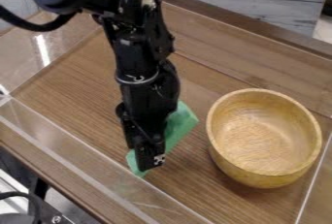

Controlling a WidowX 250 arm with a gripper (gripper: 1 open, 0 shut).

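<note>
My black gripper (146, 146) hangs low over the wooden table, just left of a round tan bowl (266, 170). It is shut on a green object (182, 121) that is mostly hidden behind the fingers; its shape is hard to tell. The green shows on both sides of the gripper, close to the table surface.
The wooden table (78, 82) is clear to the left and behind. A transparent edge runs along the front left, with dark cables beyond it at the lower left. A grey wooden panel (247, 5) stands at the back.
</note>
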